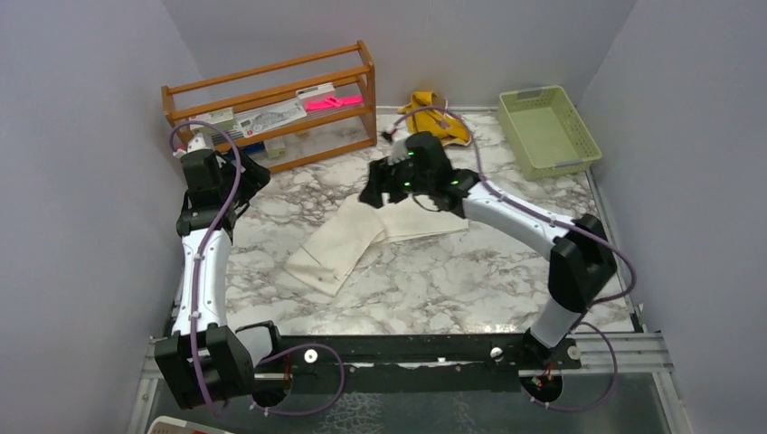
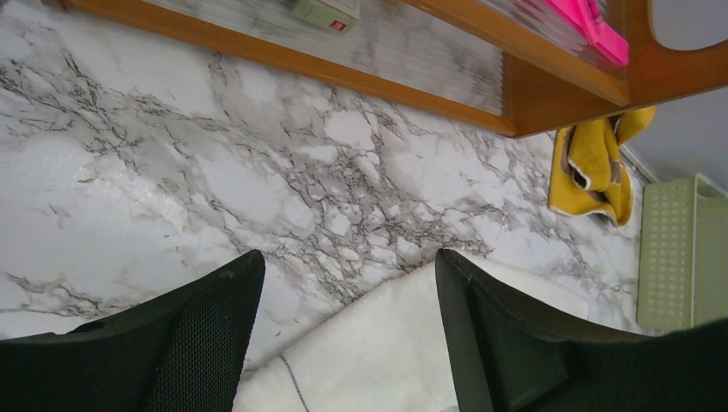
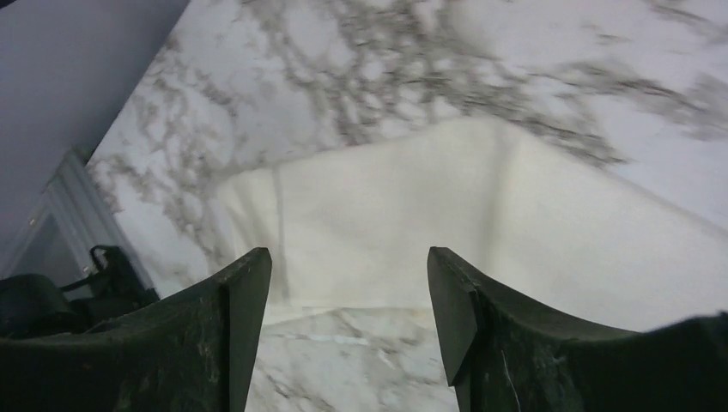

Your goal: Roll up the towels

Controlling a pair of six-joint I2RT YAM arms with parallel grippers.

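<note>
A cream towel (image 1: 339, 242) lies on the marble table, one end stretched out to the left and the other part (image 1: 425, 220) flat under my right arm. My left gripper (image 1: 260, 174) is open at the table's left side, clear of the towel and empty. In the left wrist view, the towel (image 2: 378, 343) shows below and between the fingers. Over the middle of the towel hangs my right gripper (image 1: 369, 196), blurred in the top view. Its fingers stand apart in the right wrist view, with the towel (image 3: 369, 215) lying beyond them and nothing visible between them.
A wooden rack (image 1: 271, 107) with boxes and a pink item stands at the back left. Behind the towel lies a yellow cloth (image 1: 443, 122); at the back right is a green basket (image 1: 550, 136). The front of the table is bare.
</note>
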